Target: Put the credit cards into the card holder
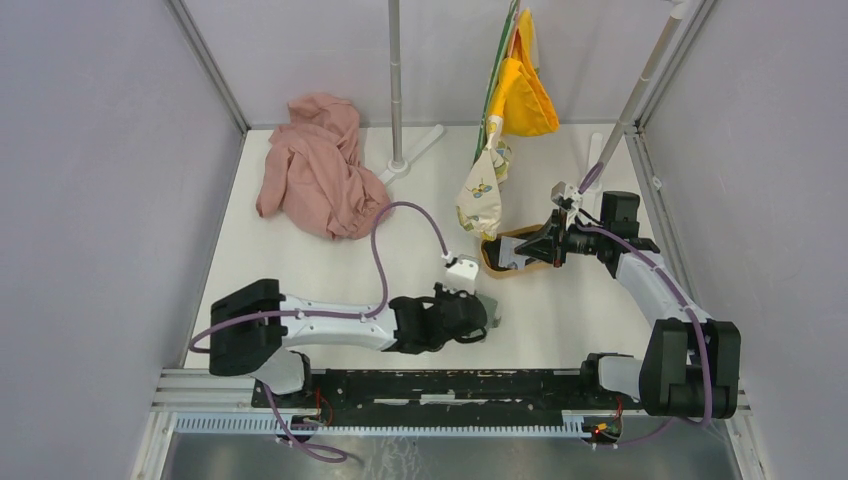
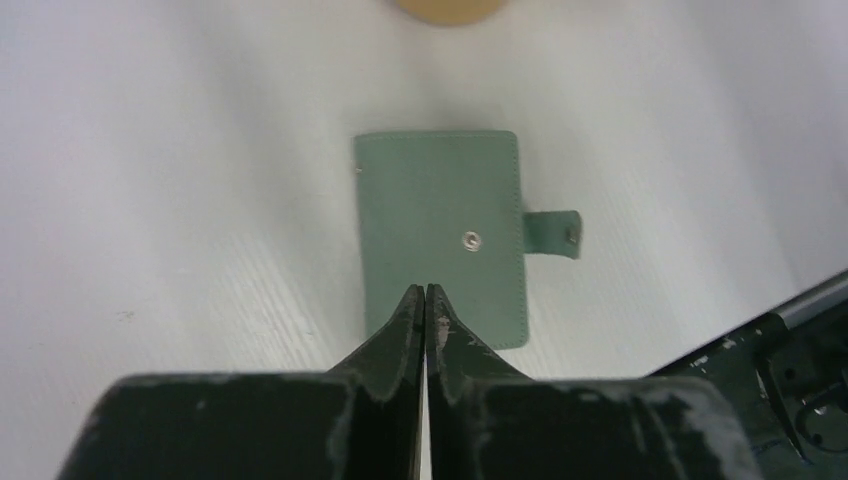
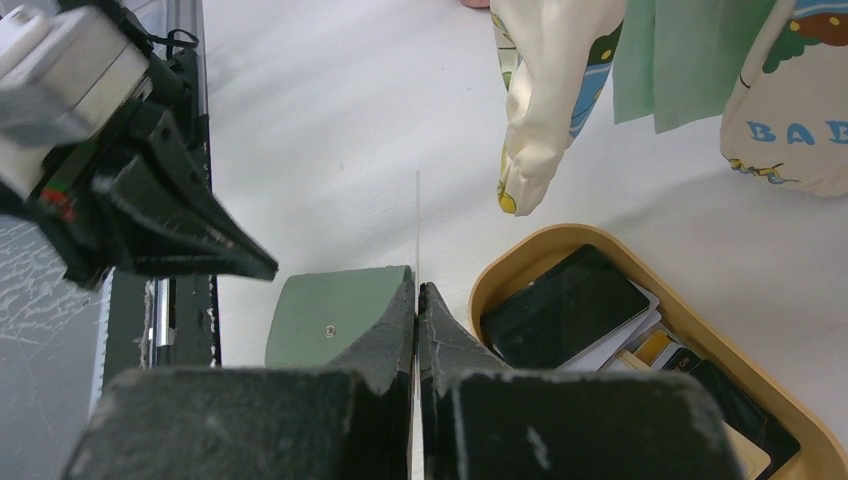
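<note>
The green card holder lies closed on the white table, its snap and small side strap showing in the left wrist view. Just over its near edge are the fingertips of my left gripper, shut with nothing visible between them. In the top view the left arm covers part of the holder. My right gripper is shut on a thin card, seen edge-on as an upright line. From above, that card shows as a pale grey panel over the tan box.
The tan box holds dark and pale flat items, among them a black one. Patterned cloth hangs beside it, and yellow cloth higher up. Pink cloth lies at the back left. The table's left-middle is clear.
</note>
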